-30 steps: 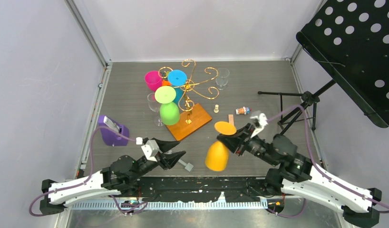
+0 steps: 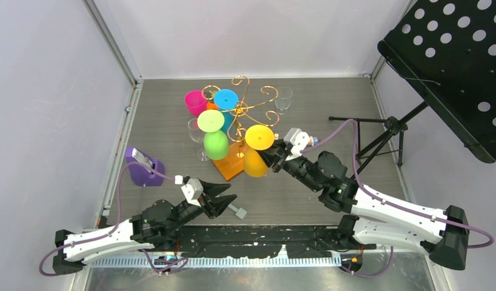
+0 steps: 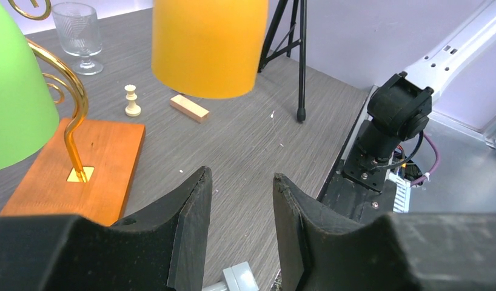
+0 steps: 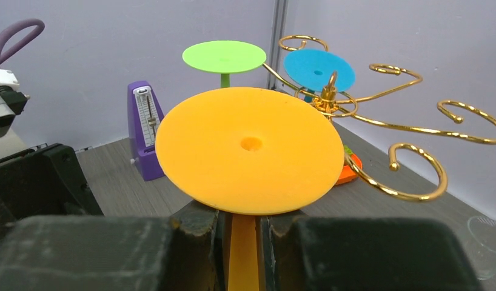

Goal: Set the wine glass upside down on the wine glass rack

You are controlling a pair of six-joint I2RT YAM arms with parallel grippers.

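My right gripper (image 2: 274, 156) is shut on the stem of the yellow wine glass (image 2: 254, 165), which hangs upside down with its round foot (image 4: 203, 151) uppermost. In the right wrist view the stem runs between the two fingers. The gold rack with curled arms (image 4: 476, 109) stands just beyond the glass; one curl lies close to the right of the foot, but contact cannot be told. A green glass (image 2: 216, 144) and a blue glass (image 2: 226, 99) hang inverted on the rack. My left gripper is open and empty, low in front of the rack's wooden base (image 3: 112, 145).
Clear glasses (image 2: 284, 100) stand at the back right and at the rack's left. A pink cup (image 2: 196, 103) is behind. The purple metronome (image 2: 145, 170) sits left; a chess piece (image 3: 132, 100), wooden block (image 3: 190, 108) and tripod stand (image 3: 301, 60) lie rightward.
My right gripper has carried the yellow glass left and toward the back, up to the rack. It has become more upright over that second. The left arm has barely moved.
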